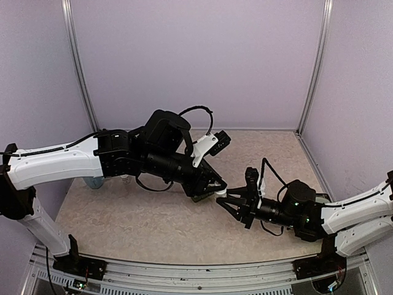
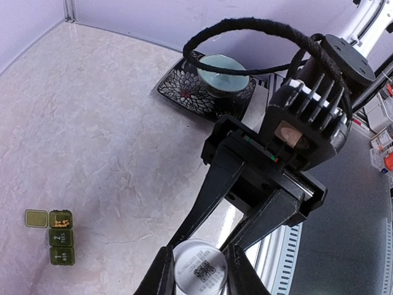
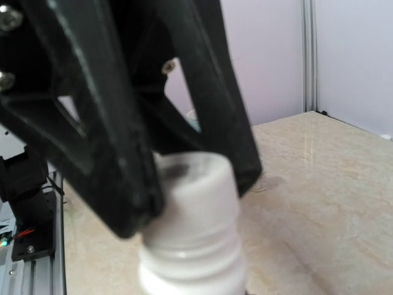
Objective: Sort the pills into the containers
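Observation:
A white bottle [image 3: 191, 264] is held upright between both grippers, above the table. Its white cap [image 2: 201, 270] sits between the fingers of my left gripper, which is shut on it from the left. From the right side, my right gripper [image 1: 222, 198] is shut on the bottle below the cap; in the left wrist view its fingers [image 2: 212, 184] reach down to the bottle, while its fingertips are out of sight in the right wrist view. A small green pill box [image 2: 61, 238] lies on the table, brownish contents showing in one compartment. In the top view my left arm mostly covers it.
A dark flower-patterned tray [image 2: 178, 92] holding a pale green bowl [image 2: 222, 75] stands on the right side, behind the right arm. At the left, a blue bowl [image 1: 94, 182] shows under my left arm. The front table surface [image 1: 153, 230] is clear.

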